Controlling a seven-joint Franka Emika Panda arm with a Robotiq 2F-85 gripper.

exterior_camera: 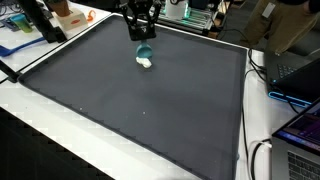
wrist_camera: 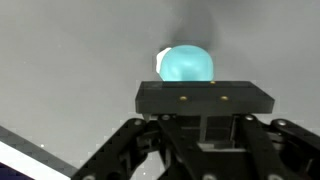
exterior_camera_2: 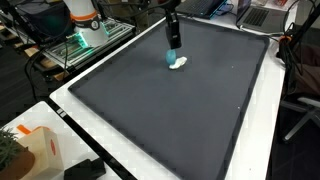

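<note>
A rounded teal object point(exterior_camera: 145, 49) hangs at the tips of my gripper point(exterior_camera: 143, 38), which is shut on it. From the second exterior side, the teal object point(exterior_camera_2: 171, 57) appears just left of a small white item point(exterior_camera_2: 179, 63) lying on the dark grey board. In the wrist view the teal object point(wrist_camera: 187, 63) sticks out past the black fingers point(wrist_camera: 165, 98). Most of the white item point(wrist_camera: 161, 56) is hidden behind it there, with only an edge showing at its left. Whether the two touch cannot be told.
The grey board point(exterior_camera: 140, 110) is otherwise bare, with wide free room in front and to the right. Laptops point(exterior_camera: 295, 85) stand beyond its right side. Boxes and tools point(exterior_camera: 68, 18) crowd the back left corner.
</note>
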